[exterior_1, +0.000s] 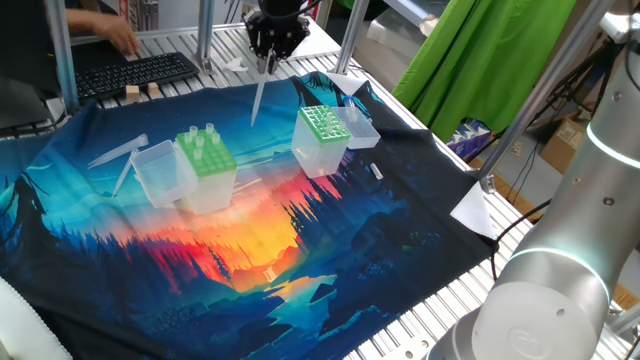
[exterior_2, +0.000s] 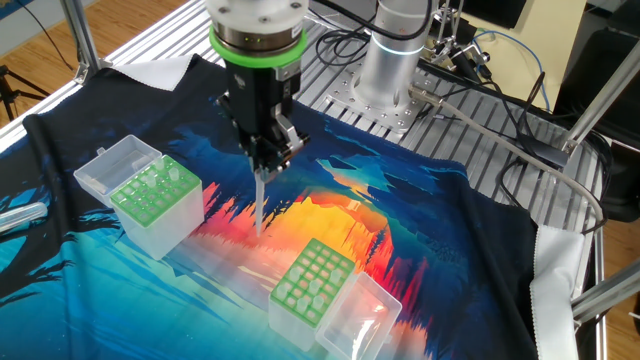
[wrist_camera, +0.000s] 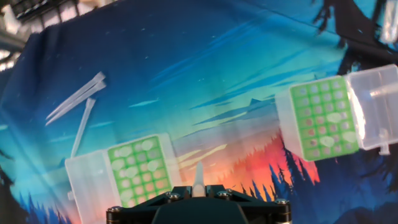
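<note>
A clear, tapered pipette tip (exterior_2: 260, 205) hangs point down from my gripper (exterior_2: 262, 174), which is shut on its upper end. In the wrist view the narrow end of the tip (wrist_camera: 199, 177) sticks out past the fingers. Two translucent boxes with green grid tops stand on the cloth, lids folded open. One box (exterior_1: 210, 190) has several tips standing up from its grid; the other box (exterior_1: 320, 158) stands to its right in exterior view 1. From exterior view 2, the held tip appears in the space between both boxes, touching neither.
Several loose pipette tips (wrist_camera: 78, 98) lie on the printed cloth (exterior_1: 270, 250) beside one box's open lid (exterior_1: 163, 172). A small white piece (exterior_1: 376, 171) lies near the other box. Metal frame posts rise around the table; a person's hand (exterior_1: 120, 35) rests by the keyboard (exterior_1: 140, 75).
</note>
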